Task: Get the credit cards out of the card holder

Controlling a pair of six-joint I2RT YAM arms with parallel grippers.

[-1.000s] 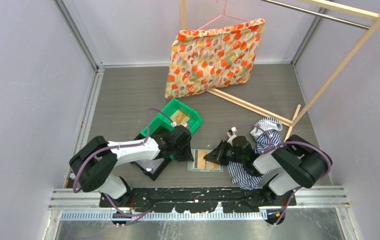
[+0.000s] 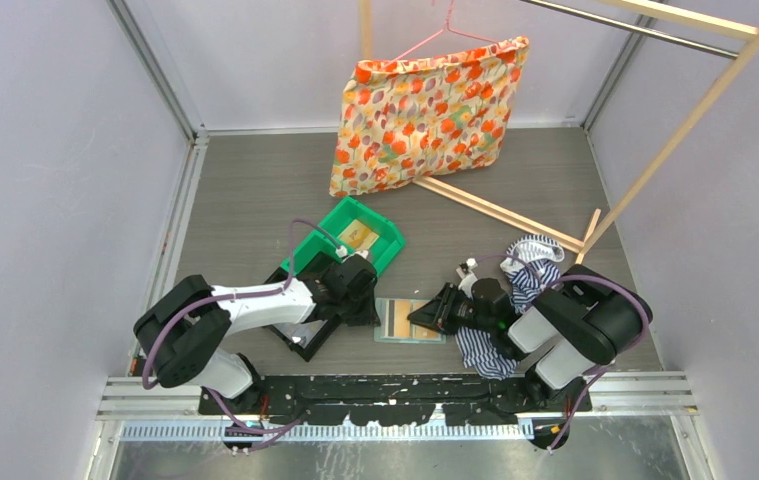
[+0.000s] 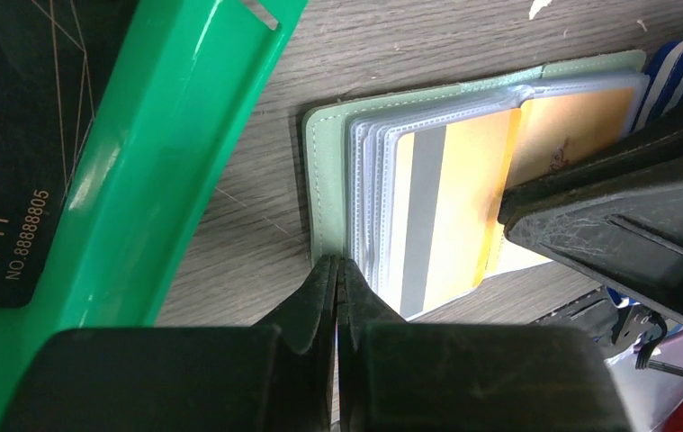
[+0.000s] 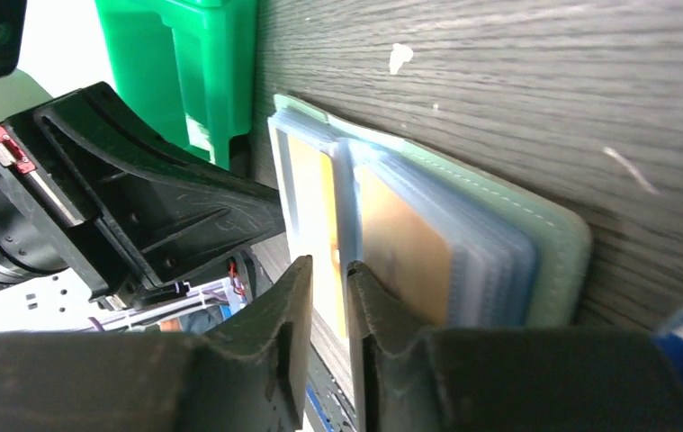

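Observation:
The open card holder (image 3: 327, 184) lies on the table with its pale green cover underneath and clear sleeves on top. A yellow card (image 3: 465, 175) with a grey stripe shows in the left-hand sleeve, beside another tan card (image 3: 571, 126). At the holder's left edge, my left gripper is shut, and nothing shows between its fingers. Over the holder's middle, my right gripper has a narrow gap between its fingertips. The yellow card's striped edge appears in that gap; whether the fingers touch it is hard to tell.
Left of the holder stands a green tray (image 2: 387, 238) holding a tan card, with a black box (image 2: 305, 350) in front of it. Striped cloth (image 2: 480, 345) lies at the right, under the right arm. Behind the holder, the table (image 2: 430, 240) is bare.
My left gripper has shifted slightly left and forward along the holder's left edge. The right gripper has moved only a little, staying over the middle. The holder has kept its place.

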